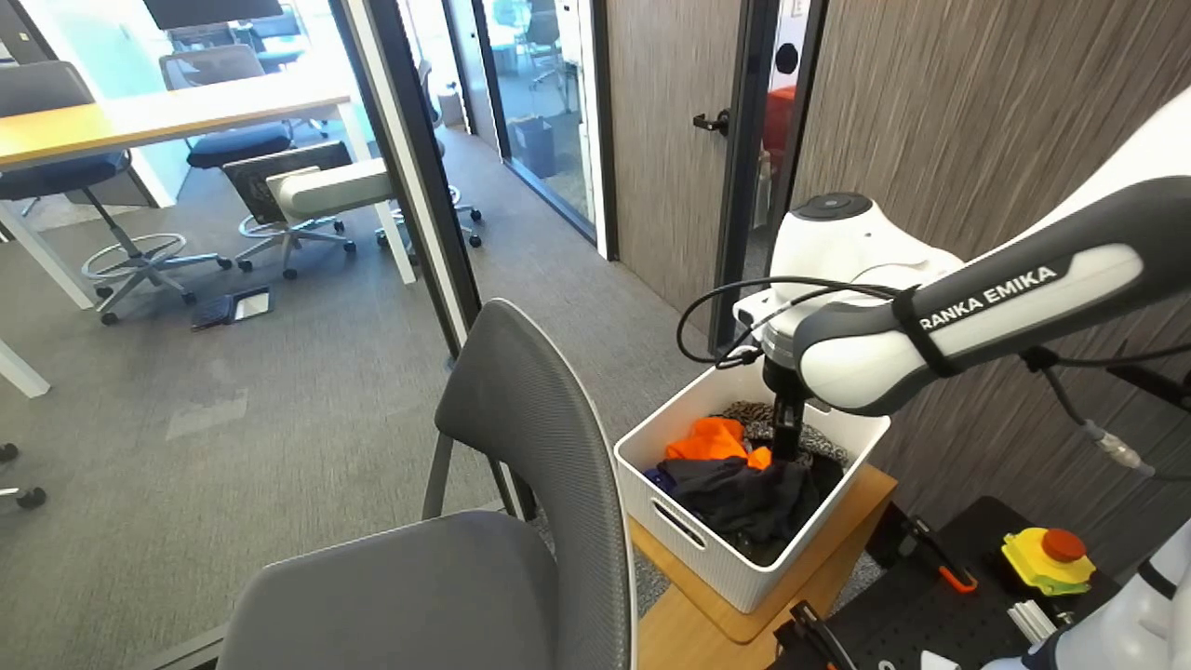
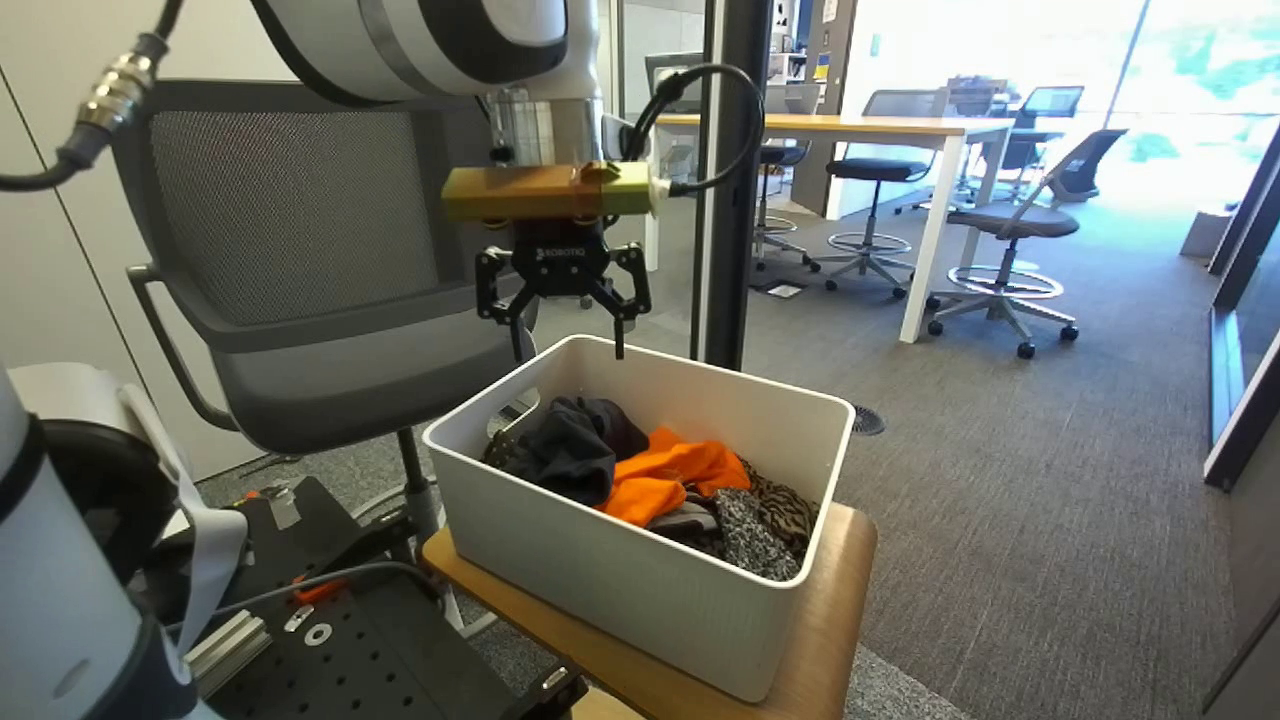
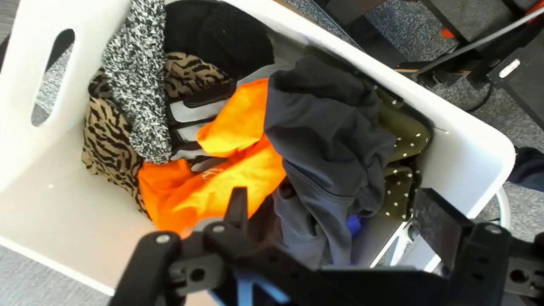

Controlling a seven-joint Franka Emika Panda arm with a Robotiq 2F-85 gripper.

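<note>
My gripper (image 2: pixel 569 348) hangs above the far rim of the white basket (image 2: pixel 624 576) in exterior view 2, its fingers spread and nothing between them. Heaped inside the basket are an orange cloth (image 3: pixel 224 178), a dark grey garment (image 3: pixel 326 137), a tiger-striped cloth (image 3: pixel 112 145) and a black-and-white speckled cloth (image 3: pixel 137 81). A black cloth (image 3: pixel 224 38) and a dotted olive cloth (image 3: pixel 403 132) lie by its walls. From the wrist, the orange cloth and grey garment show beyond the open fingers. A bit of blue fabric (image 3: pixel 353 224) peeks out under the grey garment.
The basket stands on a wooden stool (image 1: pixel 759 597). A grey chair (image 1: pixel 447 569) is close beside it. A black perforated board (image 1: pixel 938 603) holds tools and a yellow box with a red button (image 1: pixel 1050 558). Beyond lies open carpet (image 2: pixel 1020 480).
</note>
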